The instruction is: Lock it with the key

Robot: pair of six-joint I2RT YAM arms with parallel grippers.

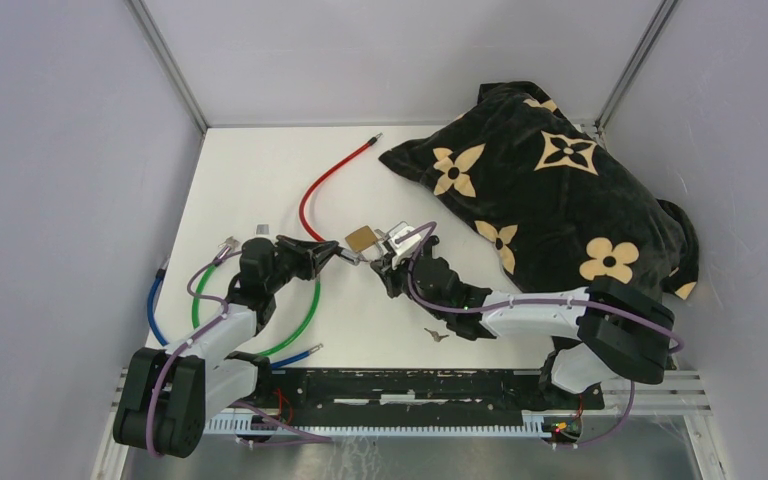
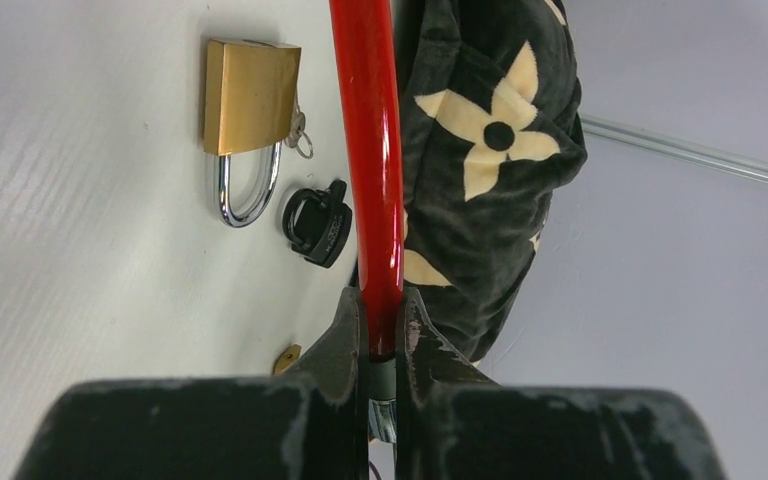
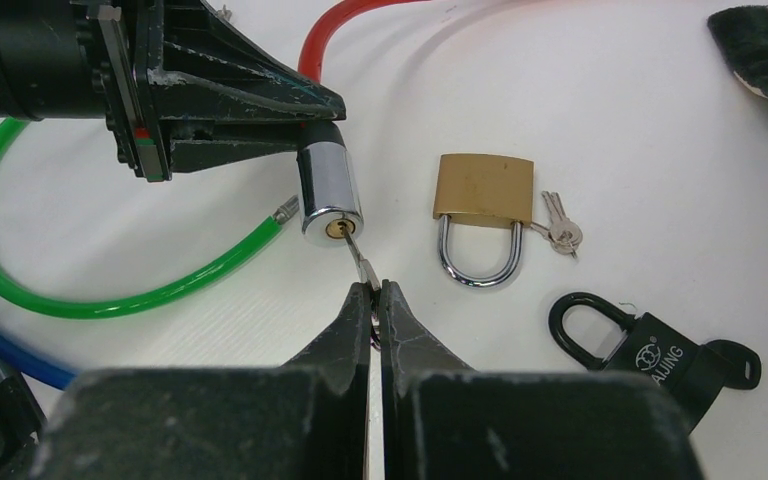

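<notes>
My left gripper is shut on the end of the red cable lock [image 2: 368, 150]. Its chrome lock cylinder [image 3: 328, 185] sticks out beyond the fingers, and the brass keyhole face [image 3: 338, 229] is turned toward my right gripper. That gripper is shut on a thin silver key [image 3: 364, 268]. The key's tip meets the keyhole face in the right wrist view, slightly right of its centre; how deep it sits cannot be told. From above, the left gripper [image 1: 334, 250] and right gripper [image 1: 384, 266] almost touch across the cylinder.
Below the grippers lie a brass padlock [image 3: 484, 187] with keys [image 3: 564, 235] on its right and a black padlock [image 3: 660, 360]. Green cable [image 3: 110, 308] and blue cable [image 1: 295, 357] are at left. A loose key [image 1: 436, 335] lies near the front; a dark cloth [image 1: 560, 180] fills the right.
</notes>
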